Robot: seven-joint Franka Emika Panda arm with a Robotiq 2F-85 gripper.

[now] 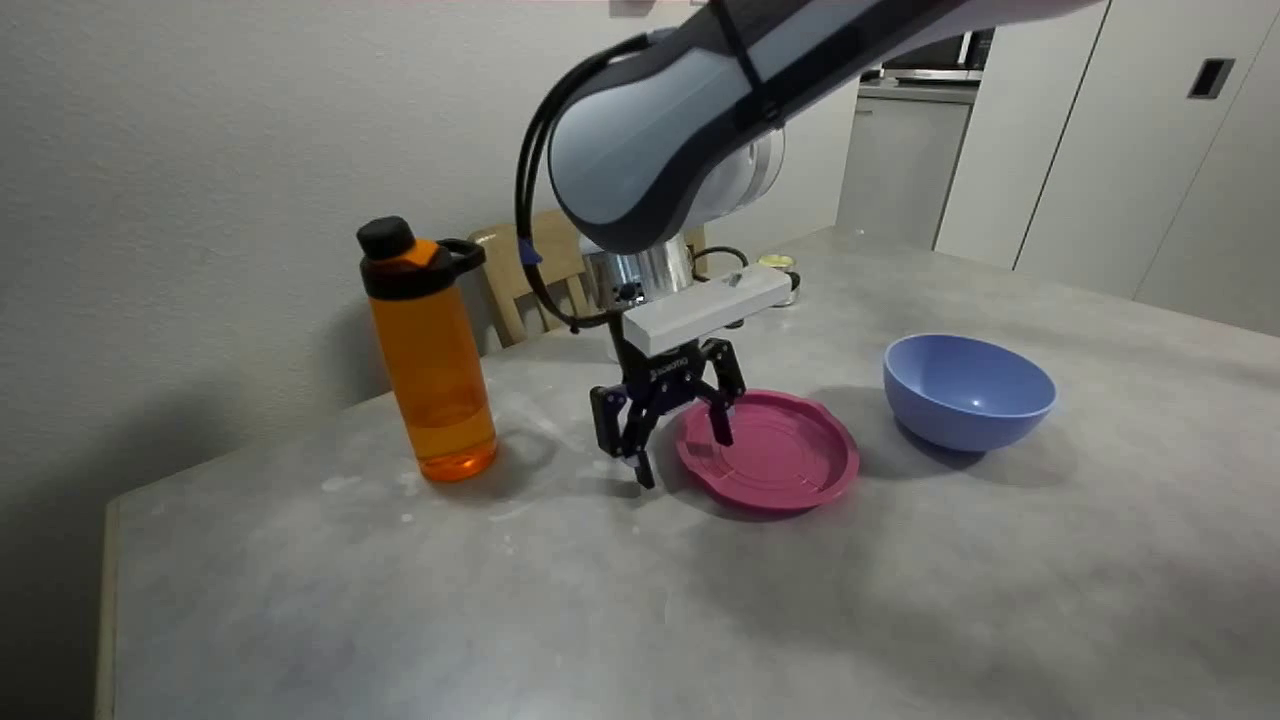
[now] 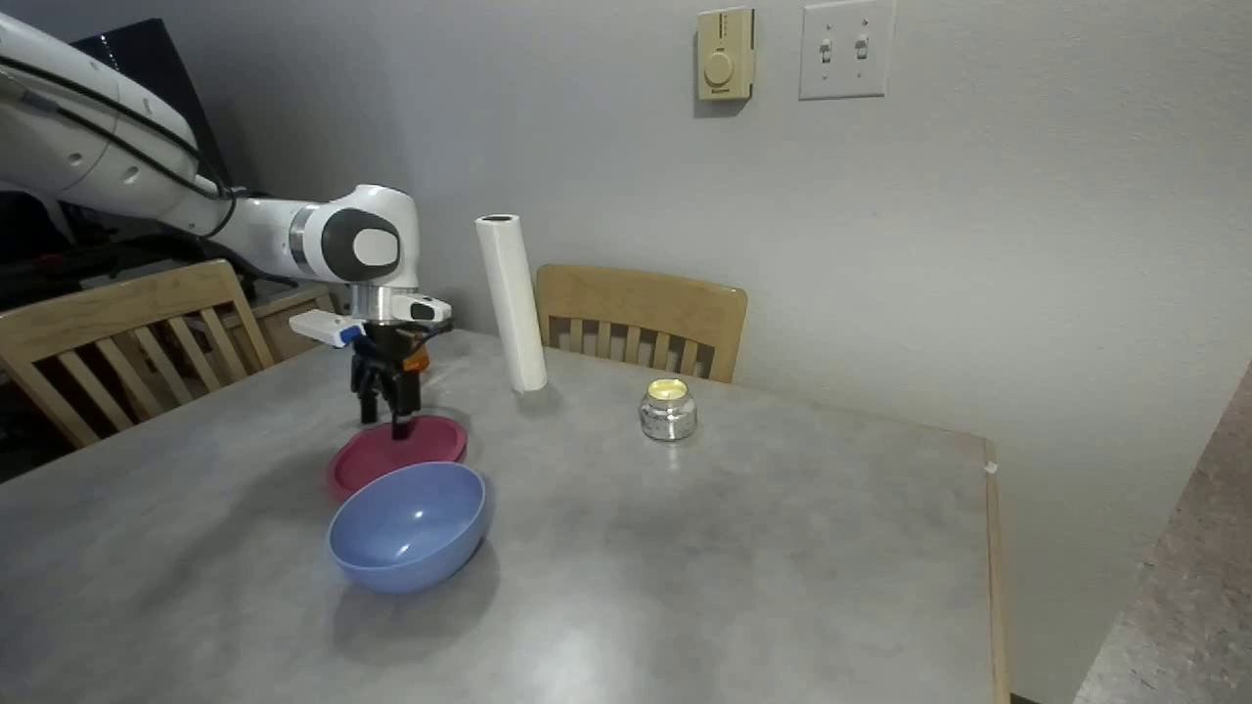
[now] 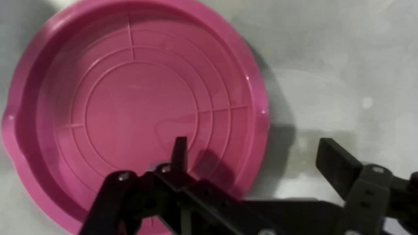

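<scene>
A round pink lid (image 1: pixel 774 454) with a raised rim lies flat on the grey table. My gripper (image 1: pixel 684 458) points down over the lid's edge on the bottle side, its fingers open. In the wrist view one finger (image 3: pixel 180 152) is above the inside of the pink lid (image 3: pixel 137 101), and the other finger (image 3: pixel 337 164) is over bare table outside the rim. Nothing is held in the gripper. Whether a fingertip touches the lid cannot be told. Exterior view 2 shows the gripper (image 2: pixel 384 422) behind the lid (image 2: pixel 393 452).
Beside the lid sits a blue bowl (image 1: pixel 966 396). An orange bottle (image 1: pixel 434 372) stands on the gripper's other side, near the wall. A white roll (image 2: pixel 513 305) and a glass jar (image 2: pixel 668 413) stand farther off. The table's front area (image 1: pixel 576 612) is clear.
</scene>
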